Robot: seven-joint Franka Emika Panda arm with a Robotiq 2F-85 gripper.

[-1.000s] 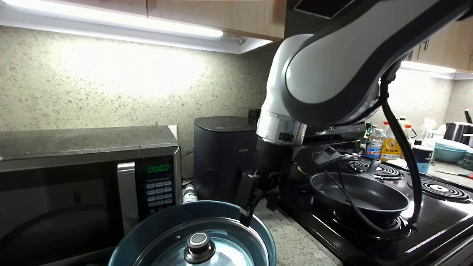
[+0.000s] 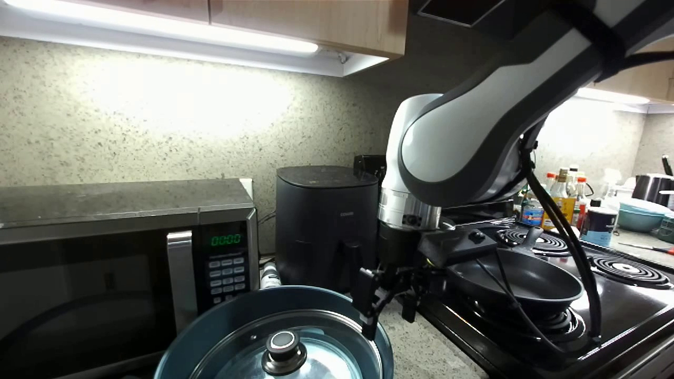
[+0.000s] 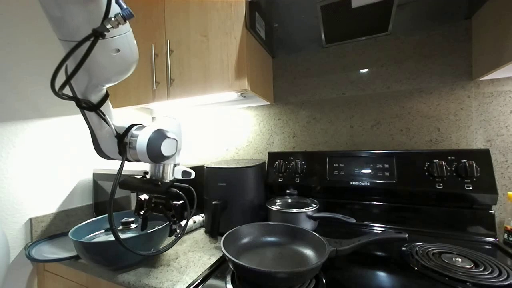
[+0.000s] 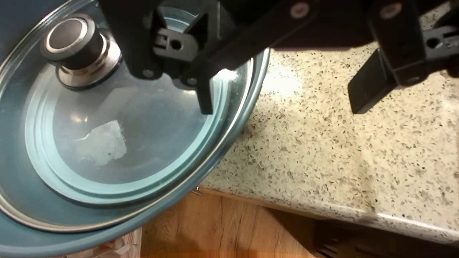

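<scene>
A glass lid (image 4: 129, 142) with a black-and-silver knob (image 2: 284, 350) rests inside the large blue-teal pot (image 3: 103, 249) on the counter. My gripper stands open above the pot's right rim, its fingers spread apart with nothing between them. In the wrist view one of its fingertips (image 4: 204, 98) appears over the lid and the other over bare counter. The knob (image 4: 73, 45) lies to the left of the fingers there, clear of both fingers. How high the fingertips are above the rim is hard to judge.
A black air fryer (image 2: 325, 230) stands behind my gripper, with a microwave (image 2: 95, 271) to its left. On the stove sit a black frying pan (image 3: 276, 247) and a lidded saucepan (image 3: 293, 211). Speckled counter (image 4: 327, 159) lies free between pot and stove.
My gripper has moved lower and slightly right in exterior view 1, and the wrist has tilted nearer upright. The pot and lid have stayed in place.
</scene>
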